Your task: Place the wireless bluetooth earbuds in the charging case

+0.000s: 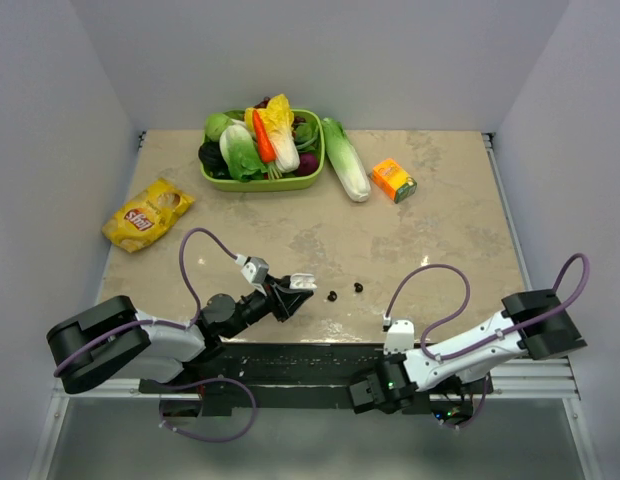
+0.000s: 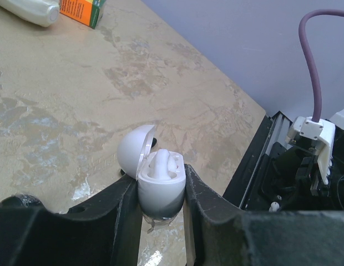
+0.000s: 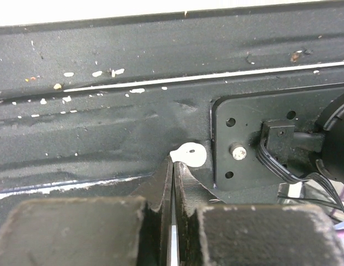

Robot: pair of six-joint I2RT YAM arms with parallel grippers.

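Observation:
The white charging case (image 2: 162,191) has its lid tipped up, and my left gripper is shut on it, one finger at each side. From above, the case (image 1: 302,281) shows at the tips of the left gripper (image 1: 295,293), over the table's front part. Two small black earbuds (image 1: 332,296) lie to its right, apart from each other; one earbud (image 2: 153,142) peeks out behind the lid in the left wrist view. My right gripper is shut on a white earbud, held at its fingertips, over the dark front rail, away from the black earbuds.
A white earbud is held in the right fingertips, beside a black bolted plate (image 3: 224,166). Farther back stand a green vegetable basket (image 1: 220,184), a cabbage (image 1: 347,162), an orange carton (image 1: 394,181) and a chip bag (image 1: 148,215). The table's right end is clear.

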